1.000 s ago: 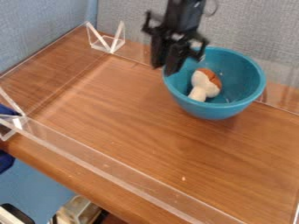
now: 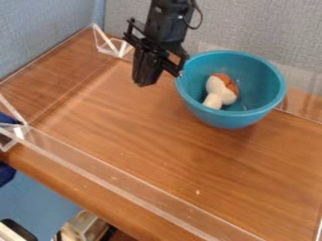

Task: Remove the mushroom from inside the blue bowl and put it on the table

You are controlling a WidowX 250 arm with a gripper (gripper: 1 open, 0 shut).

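Note:
The mushroom point(image 2: 217, 95), pale with an orange-red cap, lies inside the blue bowl point(image 2: 265, 79) at the back right of the table. It rests against the bowl's inner wall. My black gripper point(image 2: 152, 73) hangs to the left of the bowl, pointing down, clear of the mushroom. Nothing can be made out in its grip. Its fingers are dark and small here, so how far apart they stand is unclear.
The wooden table point(image 2: 176, 160) is bare in front and to the left. A clear low barrier point(image 2: 113, 178) runs along its near-left edge. A clear plastic bracket stands at the back left, and the grey wall is close behind.
My gripper has moved left, from above the bowl's left side to a spot beside it. The bowl and mushroom have stayed where they were.

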